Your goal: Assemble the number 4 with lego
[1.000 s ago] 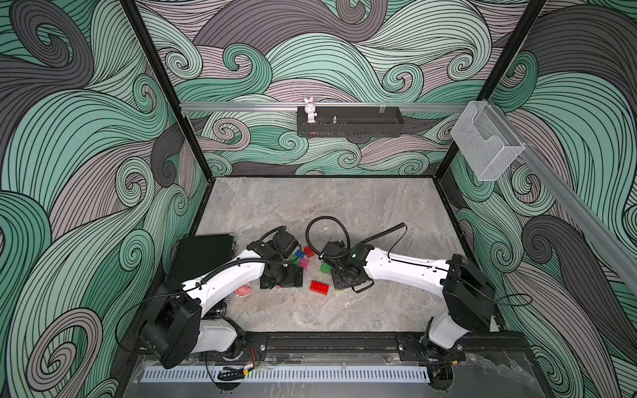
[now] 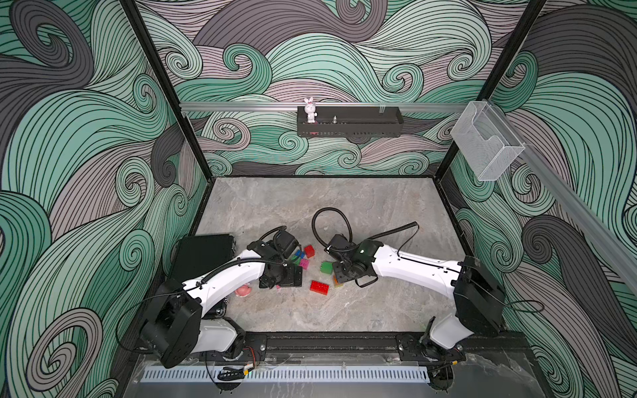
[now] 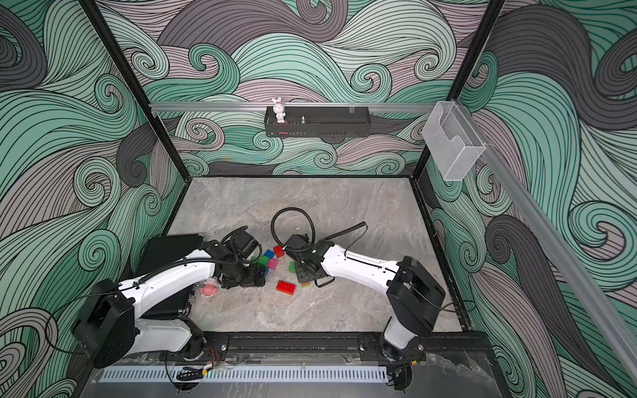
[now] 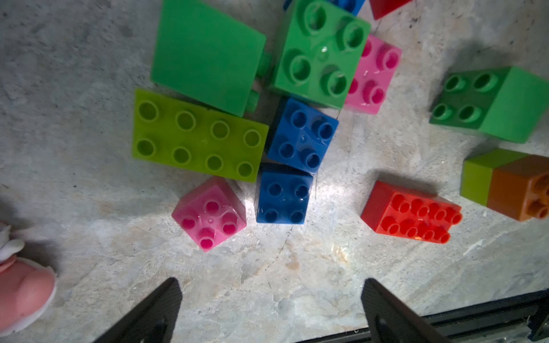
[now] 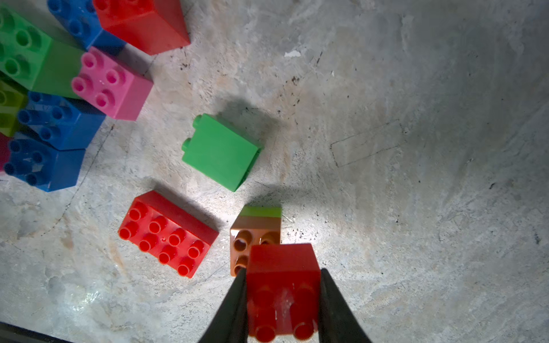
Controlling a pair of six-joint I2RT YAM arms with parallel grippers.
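My right gripper is shut on a red brick (image 5: 283,260), just above a brown brick (image 5: 240,225) joined to a lime one (image 5: 260,211) on the table. A loose red eight-stud brick (image 5: 165,228) lies left of them, and a green brick (image 5: 220,151) lies behind on its side. My left gripper is open above the table, facing a cluster of lime (image 4: 194,137), blue (image 4: 283,194), pink (image 4: 208,217) and green bricks (image 4: 317,51).
A pink toy (image 4: 23,297) lies left of the bricks. A black case (image 2: 199,255) fills the table's left side. The back and right of the table (image 2: 385,199) are clear. A wire basket (image 2: 484,139) hangs at the right wall.
My right arm has shifted slightly to the right and back, its gripper a little higher in the top left view. The left arm is nearly still.
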